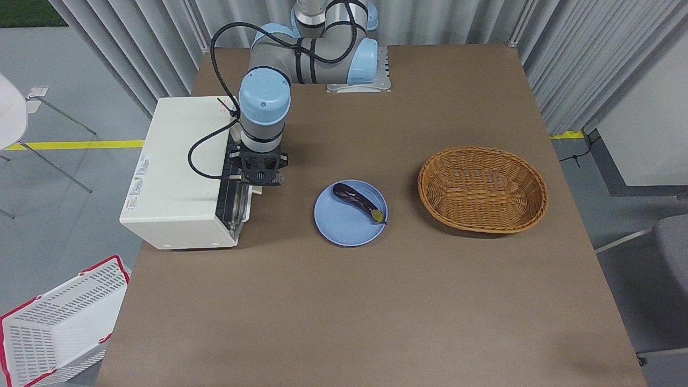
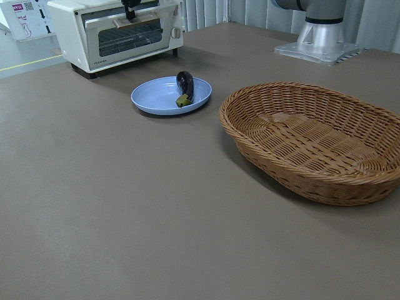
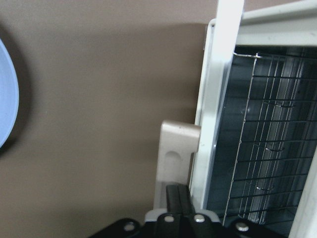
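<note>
A white toaster oven [image 1: 171,174] stands at the table's left. My black gripper sits at its front, fingers together on or against the pale door handle [image 3: 176,148]; whether the handle is between them I cannot tell. In the wrist view the door is part open, showing a wire rack [image 3: 267,139]. A blue plate [image 1: 342,229] holds a dark eggplant [image 1: 353,199] to the right of the oven.
An oval wicker basket [image 1: 482,189] stands right of the plate. The front of the brown table [image 1: 374,322] is clear. Outside the table, a white crate with red edges lies on the floor at lower left.
</note>
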